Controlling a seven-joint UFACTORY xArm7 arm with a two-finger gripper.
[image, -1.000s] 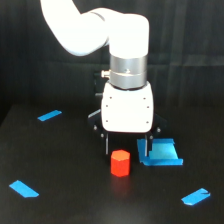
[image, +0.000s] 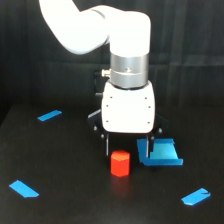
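Note:
A small red block (image: 120, 163) rests on the dark table near the middle of the camera view. Behind and above it hangs my white gripper (image: 128, 147), pointing down. Its dark fingers are hard to make out against the black background, but they look spread apart, with nothing seen held between them. The block shows just below the gripper, towards its left finger in the view. Whether a finger touches it cannot be told. To the right lies a blue open tray (image: 172, 161), its left part partly hidden behind the right finger.
Blue tape strips mark the table: one at the back left (image: 49, 115), one at the front left (image: 23, 189) and one at the front right (image: 196, 197). The dark surface between them is otherwise clear.
The arm and gripper have shifted very slightly to the right in the view. The red block and the tray stay where they were.

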